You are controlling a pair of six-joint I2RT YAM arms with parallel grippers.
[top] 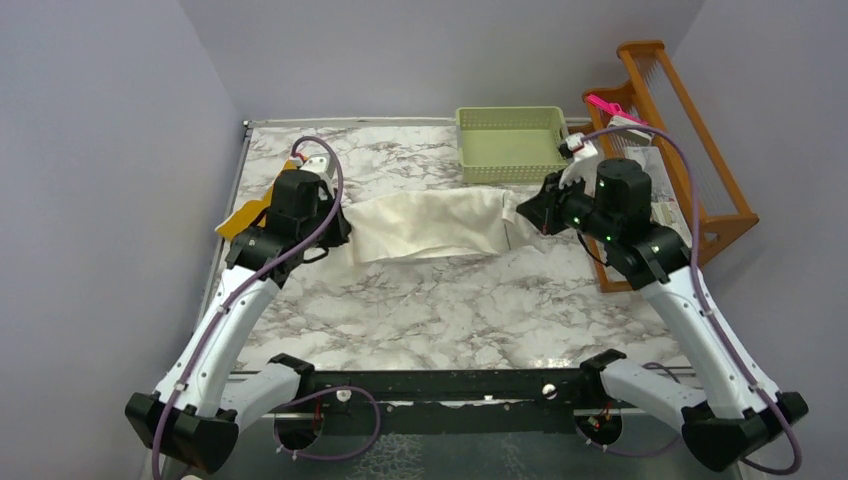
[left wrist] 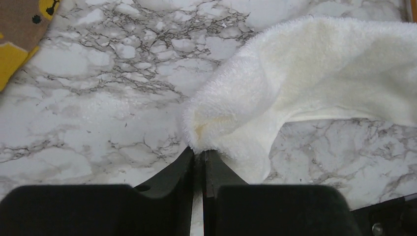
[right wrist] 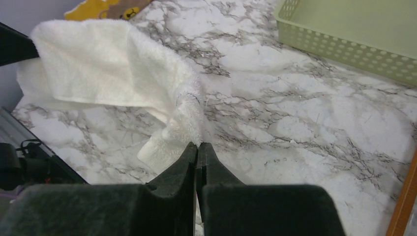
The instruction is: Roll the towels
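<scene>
A white fluffy towel (top: 430, 225) is stretched in the air between my two grippers, its lower part hanging over the marble table. In the left wrist view, my left gripper has the towel's corner at its fingertips, with the fingers close together. In the right wrist view, my right gripper is shut on the other end of the towel (right wrist: 98, 64), which drapes across toward the left gripper.
A yellow bear-print cloth (top: 240, 218) lies at the left, partly hidden by the left arm. A green basket (top: 510, 145) stands at the back, a wooden rack (top: 740, 220) on the right. The table's front half (top: 430, 320) is clear.
</scene>
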